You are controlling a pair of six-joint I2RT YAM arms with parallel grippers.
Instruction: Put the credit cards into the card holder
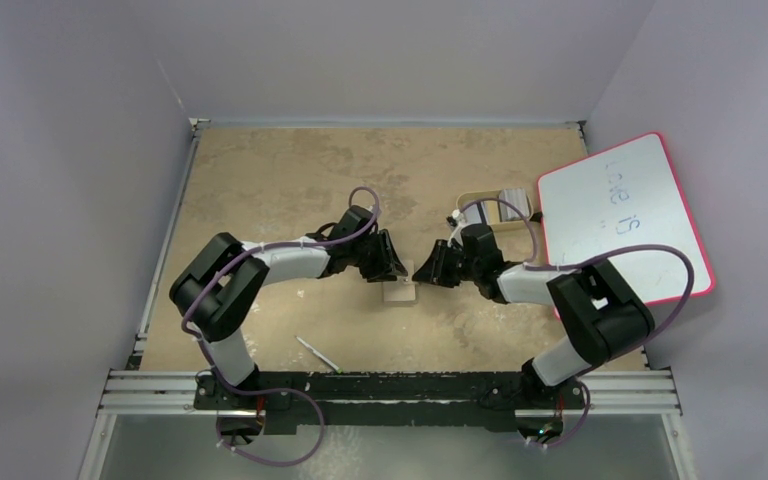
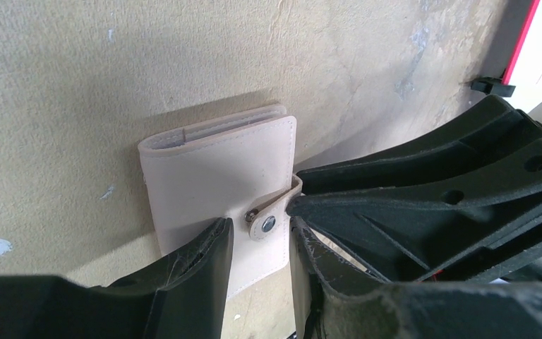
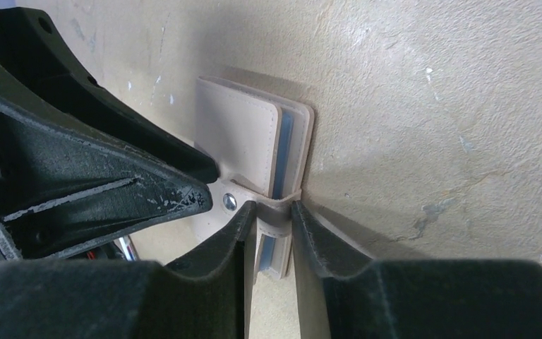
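Note:
A pale pink card holder (image 1: 399,295) lies on the table between both grippers, its snap strap across the edge and blue inner layers (image 3: 282,145) showing in the right wrist view. My left gripper is at the holder's face by the snap, part open, fingertips apart. My right gripper has its fingertips on the bend of the strap at the holder's edge; whether it grips it is unclear.
A box (image 1: 492,196) with cards stands behind the right arm. A whiteboard (image 1: 600,220) leans at the right, and a pen (image 1: 317,353) lies near the front. The table's back left is clear.

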